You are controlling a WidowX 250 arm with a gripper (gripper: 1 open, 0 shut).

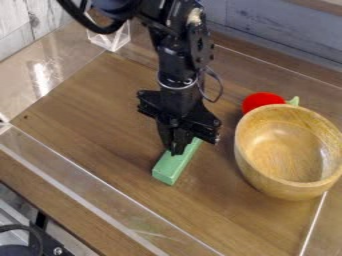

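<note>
My black gripper [175, 133] is lowered over a pale green bar [173, 167] lying on the wooden table, its tips at or just above the bar's upper part, which they hide. The fingertips look close together; whether they touch the bar is unclear.
A large wooden bowl [285, 155] stands to the right, with a red object [263, 101] with a green tip behind it. A clear plastic container [108, 36] is at the back left. The table's left part [74, 120] is clear, with a pale strip along its edge.
</note>
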